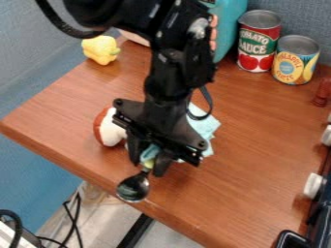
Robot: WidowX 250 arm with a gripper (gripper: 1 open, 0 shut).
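My black gripper [155,157] reaches down over the front part of the wooden table [239,194], shut on a spoon [132,187] with a dark, shiny bowl and a light blue-green handle. The bowl hangs below the fingers at the table's front edge. A light blue cloth [204,126] lies partly behind the gripper. A red-and-white round object [108,129] sits to the gripper's left, partly hidden.
A tomato sauce can [256,44], another can [295,61] and a small red cylinder [322,93] stand at the back right. A yellow toy [101,48] is back left. A black appliance [295,239] lines the right edge.
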